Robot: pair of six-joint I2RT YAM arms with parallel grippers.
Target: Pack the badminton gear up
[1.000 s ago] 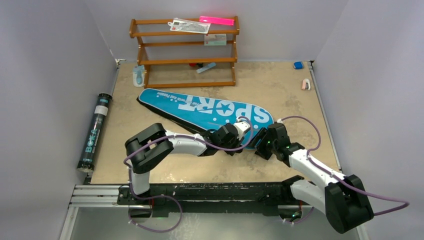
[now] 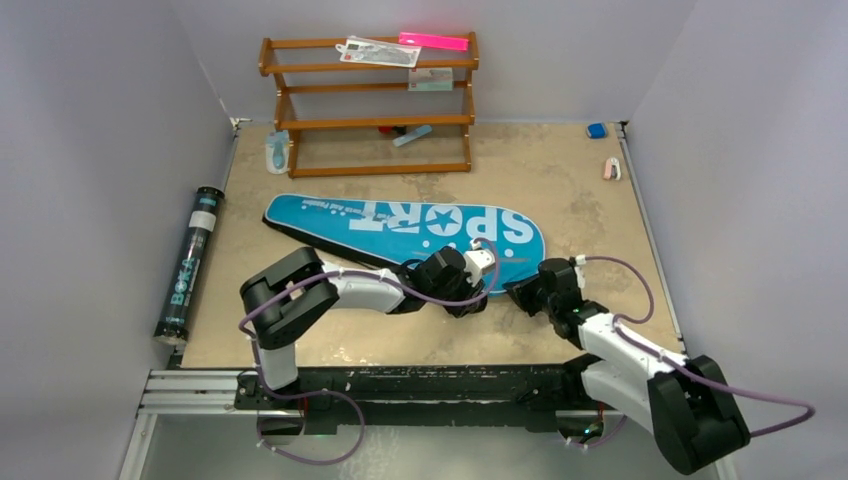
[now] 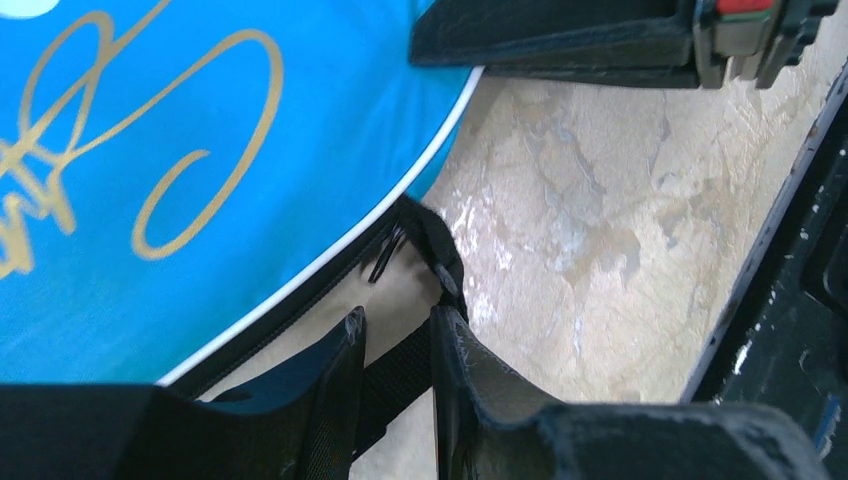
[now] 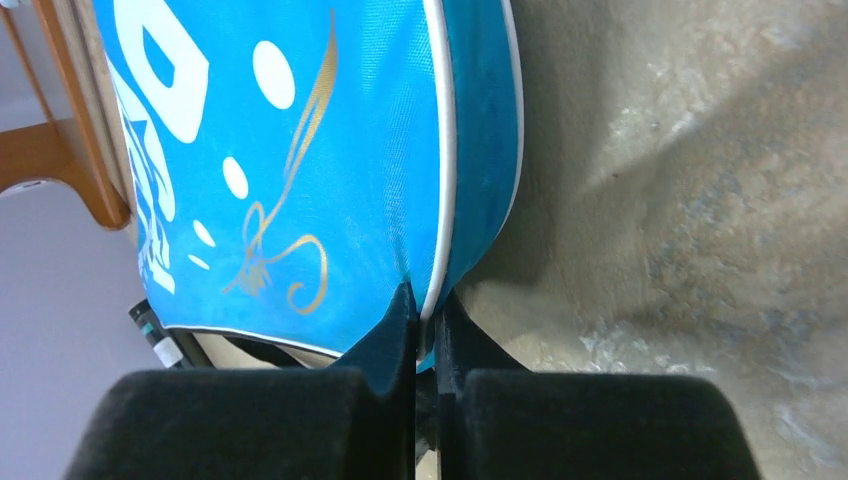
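Observation:
A long blue bag (image 2: pixel 440 240) with white "SPORT" lettering lies across the table. In the right wrist view, my right gripper is shut on the white-piped edge of the blue bag (image 4: pixel 350 180), and the fabric puckers at its fingertips. Its black fingers (image 3: pixel 560 40) also show in the left wrist view. My left gripper is parted a little, with floor visible in the gap. A black strap (image 3: pixel 395 378) runs behind and between its fingers, apparently ungripped. Near the bag's edge hangs a small black zipper pull (image 3: pixel 384 258). No racket shows.
A black shuttlecock tube (image 2: pixel 187 265) leans along the left wall. Behind the bag stands a wooden rack (image 2: pixel 380 170) with small packets. A blue item (image 2: pixel 596 131) and a pink-white item (image 2: pixel 612 169) lie at the far right. The front-middle table is clear.
My right gripper has shut on the bag's edge, after standing open around it. The bag's narrow end has shifted slightly left and nearer. The left arm has barely moved.

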